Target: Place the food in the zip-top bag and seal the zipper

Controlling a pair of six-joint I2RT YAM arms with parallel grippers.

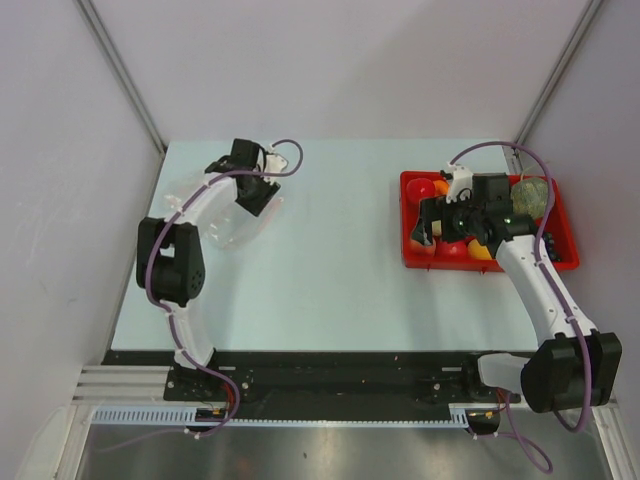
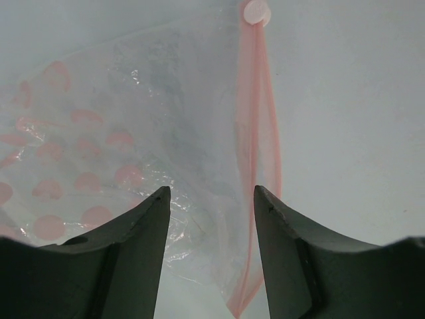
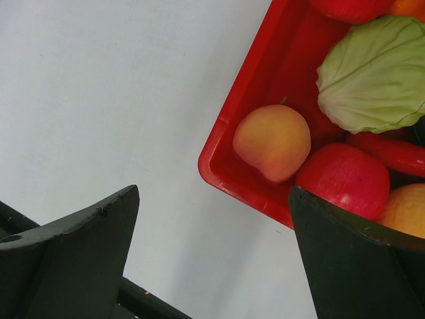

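Observation:
The clear zip top bag (image 2: 133, 133) lies flat on the left of the table, pink dots on it and a pink zipper strip (image 2: 254, 133) with a round slider (image 2: 255, 12). My left gripper hangs over the bag near the zipper, open, nothing between its fingers. The red bin (image 1: 565, 262) at the right holds a peach (image 3: 271, 141), a cabbage (image 3: 372, 73), red round produce (image 3: 342, 179) and a red pepper (image 3: 392, 154). My right gripper is open above the bin's corner, holding nothing.
The middle of the white table (image 1: 330, 260) is clear. Walls bound the workspace at the back and both sides, with a dark edge along the table's front.

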